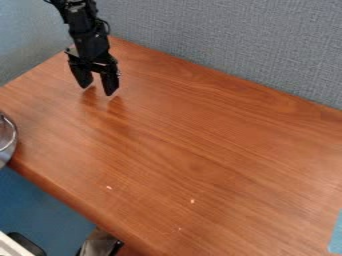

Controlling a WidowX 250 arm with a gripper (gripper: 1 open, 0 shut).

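Note:
My black gripper [96,80] hangs at the upper left of the camera view, low over the wooden table [201,160] near its back left. Its two fingers stand apart with nothing visible between them, and their tips are close to the surface; whether they touch it I cannot tell.
A metal bowl or pot [6,140] is cut off at the left edge. Grey padded walls [241,50] bound the table behind and at the left. The rest of the tabletop is clear apart from small pale specks. Blue floor [40,205] shows at the lower left.

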